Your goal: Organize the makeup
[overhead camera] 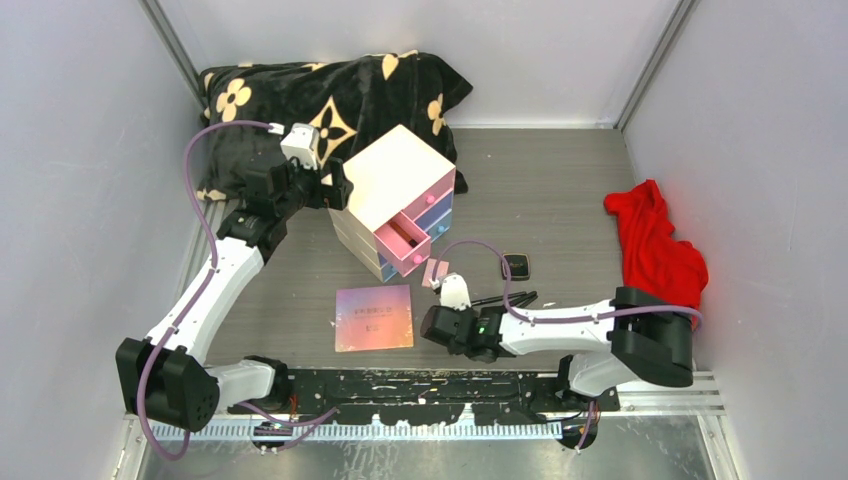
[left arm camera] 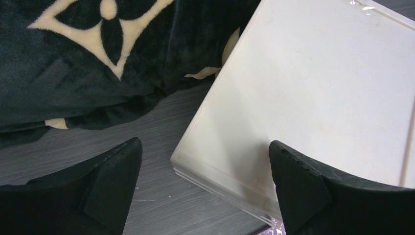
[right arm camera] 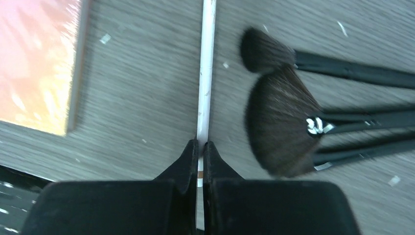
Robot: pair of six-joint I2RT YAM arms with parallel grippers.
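A thin white stick [right arm camera: 205, 73] runs up the right wrist view, and my right gripper is shut on it near its brown-banded end. To its left lies the pink-orange eyeshadow palette [overhead camera: 374, 320]. Dark makeup brushes [right arm camera: 284, 117] rest on its right. The makeup cabinet [overhead camera: 400, 175] has one pink drawer [overhead camera: 403, 243] pulled out with a brown item [overhead camera: 404, 233] inside. My left gripper stands open over a corner of the white cabinet top [left arm camera: 313, 98], nothing held between its fingers.
A small black compact [overhead camera: 516, 266] and a small pink block [overhead camera: 438, 268] lie on the grey floor. A red cloth [overhead camera: 655, 243] sits at the right wall, and a black patterned blanket [overhead camera: 275, 110] behind the cabinet. Bare floor [overhead camera: 540, 190] stretches right of the cabinet.
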